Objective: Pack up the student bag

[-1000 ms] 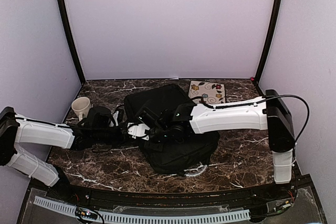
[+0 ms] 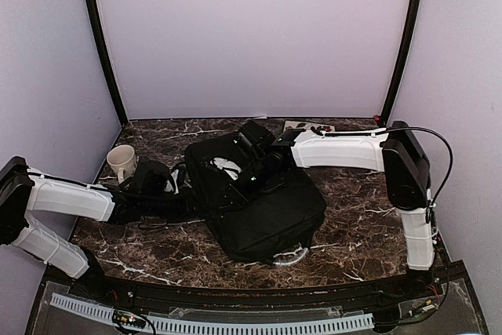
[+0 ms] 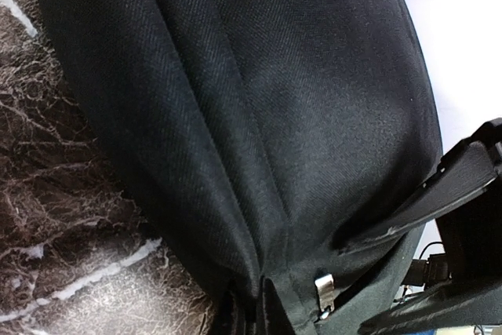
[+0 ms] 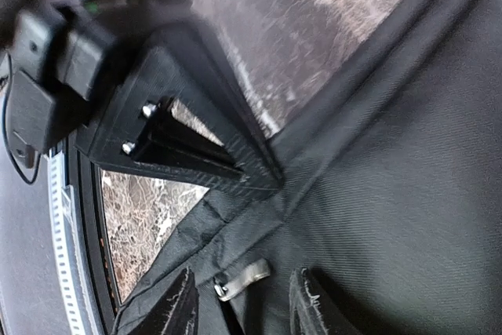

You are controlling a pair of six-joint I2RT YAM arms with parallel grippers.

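Observation:
The black bag (image 2: 274, 229) lies on the marbled table. At its left edge my left gripper is shut, with a fold of the bag's cloth running in between its fingertips. The same left gripper shows against the bag's edge in the right wrist view. Over the bag, close by, my right gripper stands partly open. A small metallic zipper pull (image 4: 247, 276) shows in the gap between its fingers, apart from both. This zipper pull (image 3: 324, 292) also appears just right of the left fingertips.
A white mug (image 2: 121, 159) stands at the back left. A flower-patterned item (image 2: 310, 126) lies at the back, mostly covered by the right arm. Bare table (image 2: 357, 225) lies right of the bag, and a pale strap (image 2: 292, 257) sits at its front.
My right arm swung toward the back. The seam line along the bag came into view. The left arm stayed put.

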